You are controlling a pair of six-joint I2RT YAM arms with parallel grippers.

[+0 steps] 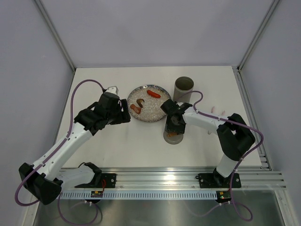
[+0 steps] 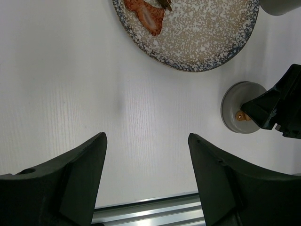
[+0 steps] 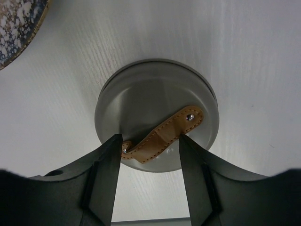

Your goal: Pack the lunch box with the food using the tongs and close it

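Observation:
A round grey metal lid (image 3: 141,94) with a brown leather strap (image 3: 164,136) lies on the table. My right gripper is down over it, fingers part apart on either side of the strap; whether it grips the strap is unclear. A speckled plate (image 1: 155,113) holds a red sausage (image 1: 153,93), a curved brown piece and a reddish meat piece (image 2: 148,19). A tall grey cylindrical container (image 1: 183,84) stands behind the right gripper. My left gripper is open over bare table, left of the plate, with nothing between its fingers.
Pale utensil-like sticks (image 1: 213,109) lie on the right of the table, near the right arm. The table's left part and front middle are clear up to the metal front rail (image 1: 141,172).

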